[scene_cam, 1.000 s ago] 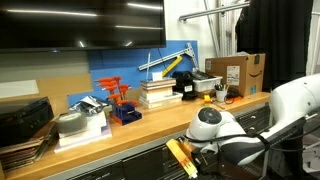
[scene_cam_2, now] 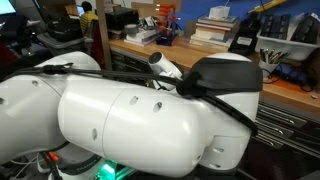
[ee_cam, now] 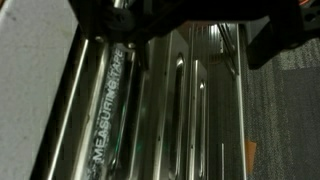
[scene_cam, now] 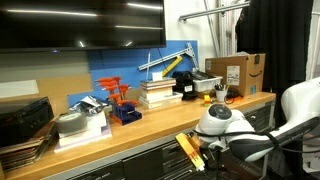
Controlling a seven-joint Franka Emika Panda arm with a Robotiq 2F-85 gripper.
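Observation:
In the wrist view my gripper spans the top of the picture, its dark fingers well apart and nothing seen between them. Beneath it run the metal drawer fronts [ee_cam: 180, 110] of a cabinet, seen steeply from above. A drawer label [ee_cam: 108, 110] reading "MEASURING TAPE" lies on the left, below the left finger. Exterior view 1 has the white arm reaching down in front of the dark drawer cabinet [scene_cam: 145, 165], with a yellow part [scene_cam: 190, 150] near its wrist. The fingertips are hard to make out there; in exterior view 2 the arm's large white links hide them.
The wooden worktop [scene_cam: 160, 125] above the drawers carries stacked books [scene_cam: 158, 93], a red tool rack [scene_cam: 125, 103], papers [scene_cam: 85, 130] and a cardboard box [scene_cam: 236, 75]. Grey carpet [ee_cam: 290, 120] lies to the right of the cabinet in the wrist view.
Over the last second the arm's wrist end and its yellow part have shifted slightly to the right and up in exterior view 1. The worktop items look unchanged.

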